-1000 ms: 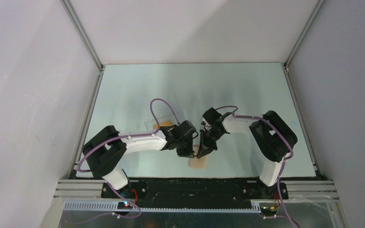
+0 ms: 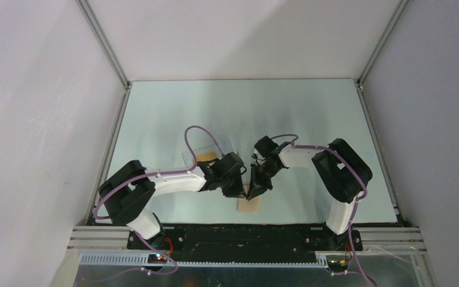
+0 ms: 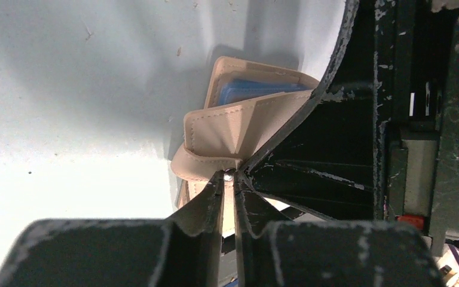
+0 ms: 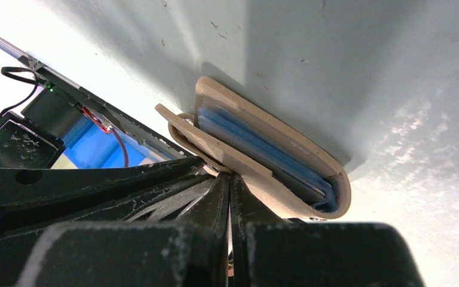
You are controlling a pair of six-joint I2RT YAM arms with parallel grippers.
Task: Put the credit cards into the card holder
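Note:
The tan card holder (image 2: 248,205) is at the table's front middle, with both grippers meeting over it. In the left wrist view its leather flap (image 3: 215,125) and a blue sleeve (image 3: 254,89) show above my left gripper, which is shut at the holder's snap. In the right wrist view blue sleeves (image 4: 263,149) lie inside the holder, and my right gripper is shut against its near edge. Whether either pinches the leather is unclear. The fingertips are partly hidden by the holder and each other.
A clear tray (image 2: 188,156) with a yellowish item stands behind my left arm. The back and sides of the table (image 2: 311,107) are otherwise clear. The front rail runs just below the holder.
Both arms shifted very slightly over the last second, ending a touch lower over the holder.

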